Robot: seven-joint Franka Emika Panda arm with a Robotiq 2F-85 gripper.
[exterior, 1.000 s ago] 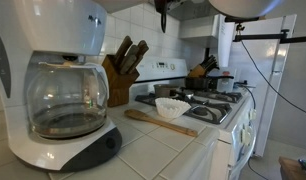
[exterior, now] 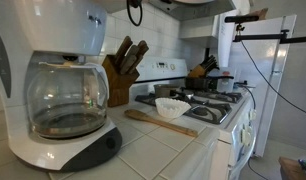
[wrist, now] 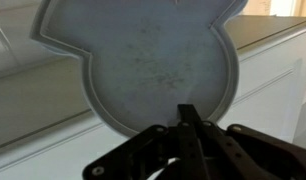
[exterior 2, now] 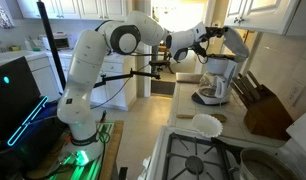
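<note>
The white coffee maker (exterior: 33, 80) stands at the left of the tiled counter, its glass carafe (exterior: 68, 100) seated inside. Above it, a small dark part of my gripper (exterior: 136, 12) shows at the top edge of exterior view 1. Close in front of the fingers in the wrist view is a grey rounded panel (wrist: 143, 70) with a raised rim; it looks like the coffee maker's lid. My gripper is shut, and nothing shows between its fingertips. Whether they touch the panel is unclear.
A white fluted bowl or filter (exterior: 173, 107) and a wooden spoon (exterior: 161, 122) lie on the counter. Behind them stands a knife block (exterior: 118, 82). The stove (exterior 2: 193, 155) carries pots, and upper cabinets (exterior 2: 268, 15) hang close to the arm.
Across exterior view 1, my gripper and arm have shifted left and upward, above the coffee maker. The carafe, bowl and spoon have stayed in place.
</note>
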